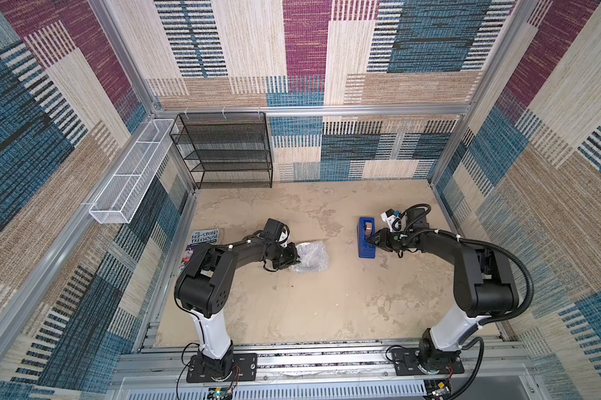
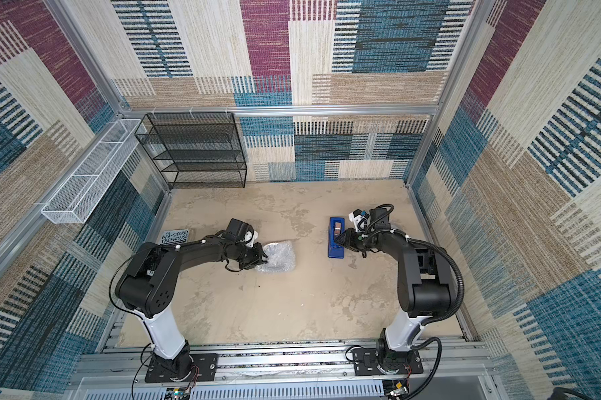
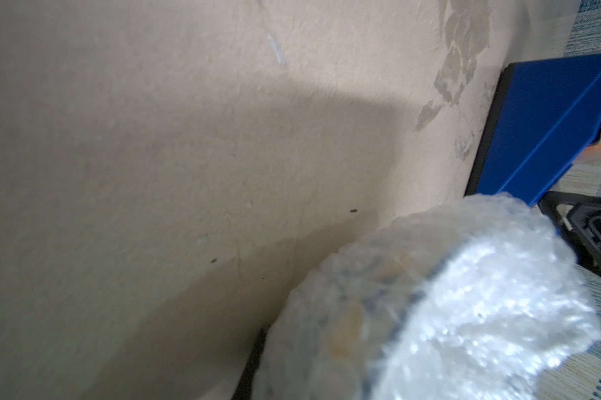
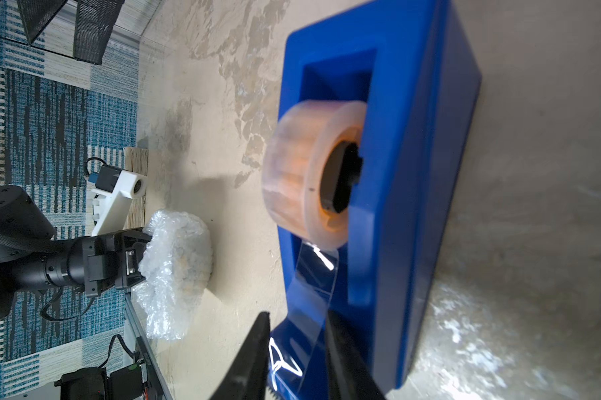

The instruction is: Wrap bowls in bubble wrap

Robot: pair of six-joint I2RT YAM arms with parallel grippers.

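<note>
A crumpled bubble-wrap bundle (image 1: 312, 256) sits on the table left of centre; whatever is inside is mostly hidden, with only a faint yellowish patch showing through in the left wrist view. My left gripper (image 1: 295, 258) is shut on its left side. Farther right stands the blue tape dispenser (image 4: 407, 200) with its roll of clear tape (image 4: 313, 170). A strip of tape (image 4: 311, 286) runs from the roll toward the cutter end. Over that strip my right gripper holds its two dark fingers apart; whether they touch the tape cannot be told.
A book (image 1: 205, 236) lies at the left edge, partly behind the left arm. The black wire shelf (image 1: 227, 150) stands at the back left, and a white wire basket (image 1: 132, 170) hangs on the left wall. Bare table separates bundle and dispenser, and the front is clear.
</note>
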